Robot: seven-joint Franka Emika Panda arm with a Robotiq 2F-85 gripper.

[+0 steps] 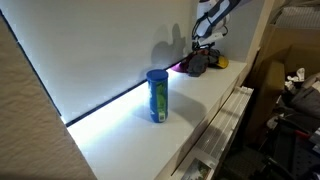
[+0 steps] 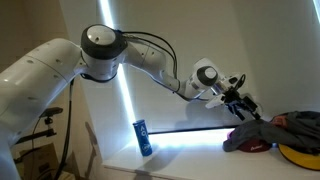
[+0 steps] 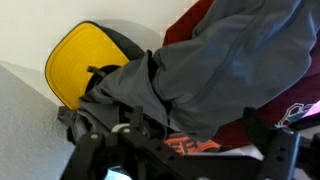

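A crumpled dark grey cloth (image 2: 275, 131) lies over a pile of caps or similar soft items. My gripper (image 2: 240, 100) is just above the left part of this pile, tilted down toward it. In the wrist view, the gripper stands open, its black fingers wide apart. Below it, the grey cloth (image 3: 235, 70) spreads across much of the view, with nothing seen held. Something yellow (image 3: 82, 62) with a dark edge sticks out at the upper left. Dark red fabric (image 3: 187, 24) shows around the cloth.
A blue canister (image 1: 158, 98) stands upright on the white shelf (image 1: 115, 133), well away from the pile. Bare surface lies between them. A wall (image 1: 105, 40) runs along the back of the shelf, and an open drawer or ledge (image 1: 222, 122) lies along its front.
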